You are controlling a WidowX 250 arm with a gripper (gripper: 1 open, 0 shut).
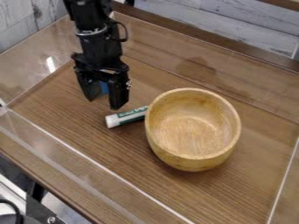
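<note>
My black gripper (101,86) hangs low over the wooden table at the upper left, its fingers apart, around or just in front of a small blue object (103,88) that is mostly hidden behind it. A green-and-white tube (128,116) lies to the lower right of the gripper, apart from it. A large pale wooden bowl (193,128) stands at the right, beside the tube's right end.
The bare wooden table (93,166) is clear at the front left and along the back right. A dark cable runs at the lower-left edge, beyond the table.
</note>
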